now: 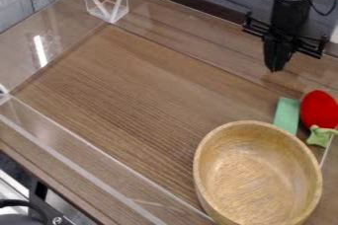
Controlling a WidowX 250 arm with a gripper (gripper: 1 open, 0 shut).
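My black gripper hangs over the upper right of the wooden table, its fingers pointing down, with nothing visible between them; how far they are apart is hard to make out. Below it on the right lie a red round object with a pale green part beneath, and a green block. A large tan bowl sits at the lower right.
A clear plastic corner piece stands at the upper left near the back. The middle and left of the table are clear. A wall runs along the back right.
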